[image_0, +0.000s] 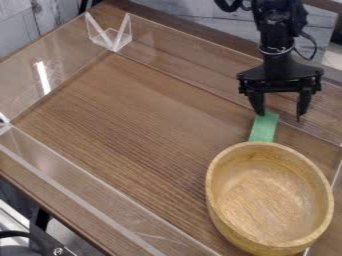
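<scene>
The black gripper (279, 100) hangs from the arm at the upper right, its fingers spread open over the wooden surface. A small green object (263, 129) lies just below it, its top end at or under the left finger; whether they touch I cannot tell. A large yellow oval tub (267, 230) sits at the bottom right, below the green object.
A clear plastic holder (110, 32) stands at the upper left. The wooden table (120, 120) is bare across its middle and left, within transparent raised edges.
</scene>
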